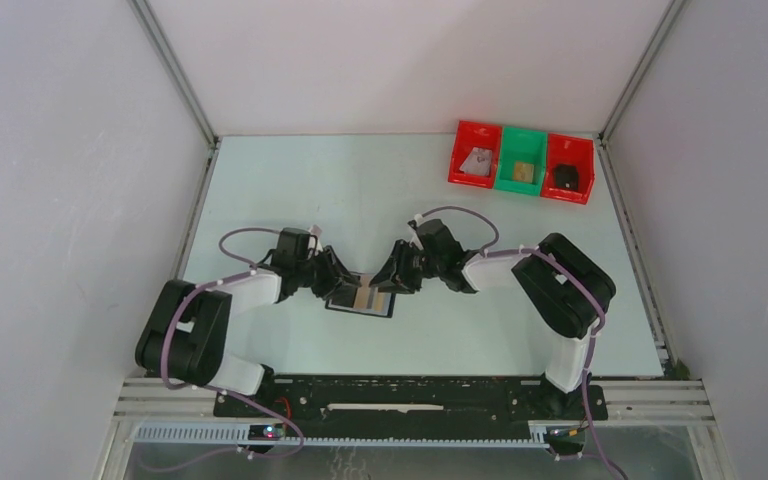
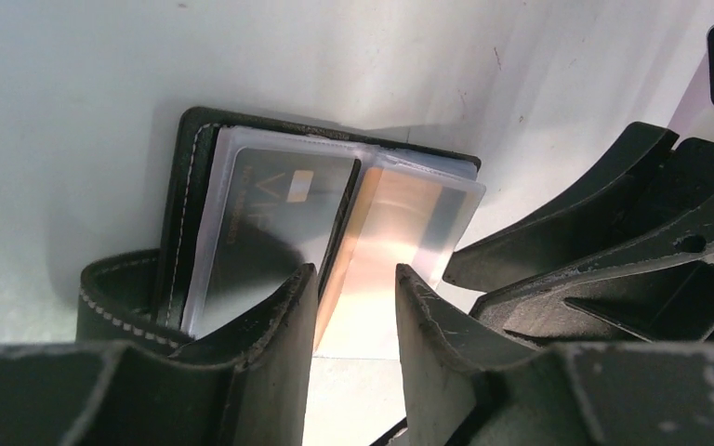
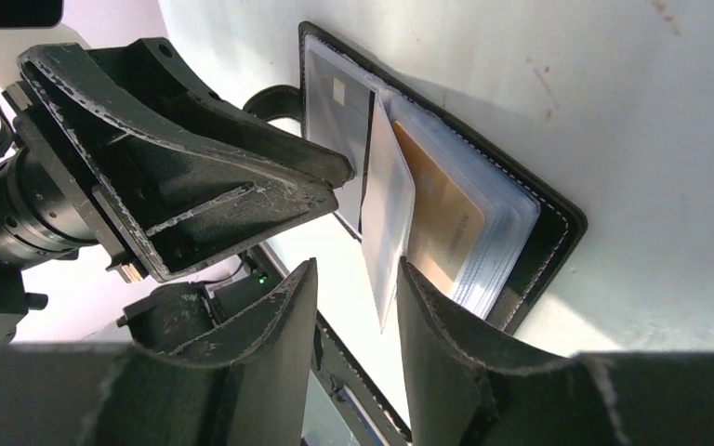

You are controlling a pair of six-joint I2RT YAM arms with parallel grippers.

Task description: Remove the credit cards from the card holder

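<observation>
The open black card holder (image 1: pixel 359 308) lies on the table between both grippers. In the left wrist view it holds a grey card (image 2: pixel 270 223) in a clear sleeve and a tan card (image 2: pixel 400 232). In the right wrist view a clear flap (image 3: pixel 386 204) stands raised over a tan card (image 3: pixel 442 218). My left gripper is open above the holder. My right gripper is open at the raised flap, with the flap's lower end between or just behind its fingers; I cannot tell which.
At the back right stand red (image 1: pixel 475 132), green (image 1: pixel 520 140) and red bins with small items in them. The back and left of the table are otherwise clear.
</observation>
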